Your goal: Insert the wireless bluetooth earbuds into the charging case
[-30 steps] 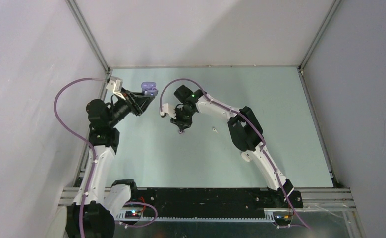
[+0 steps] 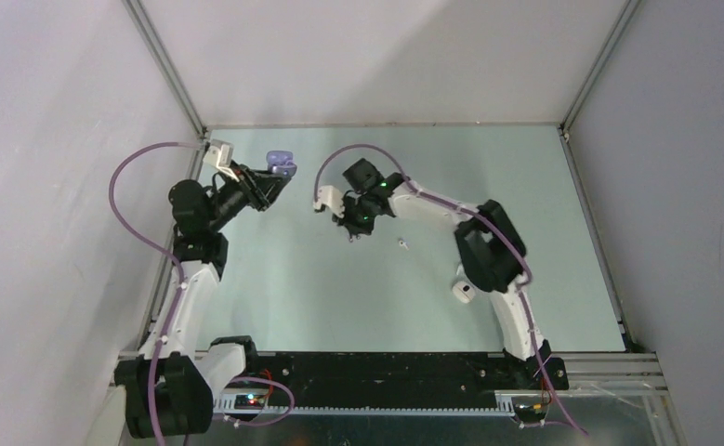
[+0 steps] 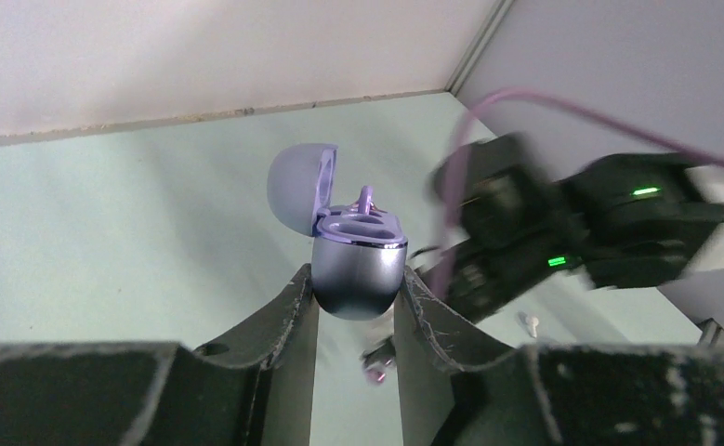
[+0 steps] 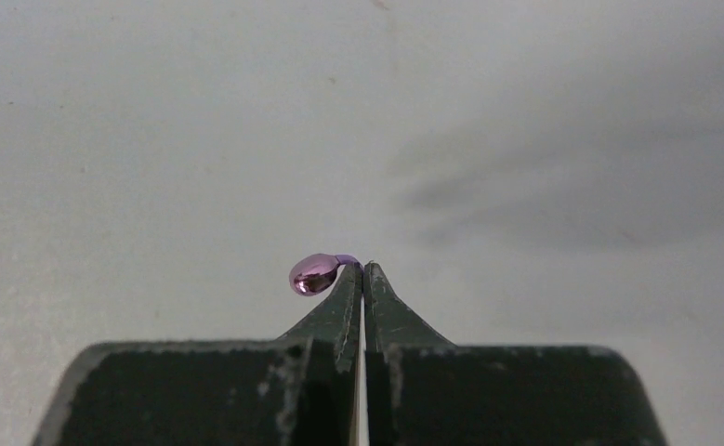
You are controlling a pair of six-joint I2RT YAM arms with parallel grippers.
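The purple charging case (image 3: 358, 269), its lid up, is clamped in my left gripper above the far left of the table. An upright tab shows on its top beside an oval recess. In the right wrist view, my right gripper is shut on a shiny purple earbud (image 4: 314, 274). The earbud's rounded end sticks out to the left of the fingertips, and the rest is hidden between them. From above, the right gripper (image 2: 353, 232) hangs over the table's middle, to the right of the case (image 2: 282, 163).
A small white piece (image 2: 402, 243) lies on the table right of the right gripper. Near the right arm's base sits a white object with a dark spot (image 2: 464, 292). The table's front middle (image 2: 339, 307) is bare.
That gripper has risen off the table and shifted right and back, blurred by motion. The left gripper still holds the case, nearly unmoved.
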